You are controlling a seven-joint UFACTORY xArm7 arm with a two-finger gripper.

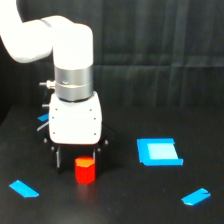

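A small red block (85, 172) sits on the dark table, left of centre in the camera view. Just above it hangs the white gripper (77, 164) of my arm, pointing down. Its thin dark fingers are spread wide, so it is open. The block lies between them in this view, closer to the right finger. Whether the fingertips stand level with the block or behind it, I cannot tell.
A blue-bordered square with a pale middle (161, 151) lies to the right. Blue tape strips mark the table at front left (23, 188) and front right (196, 197). Another blue piece (43, 118) shows behind the arm. The table between the block and the square is clear.
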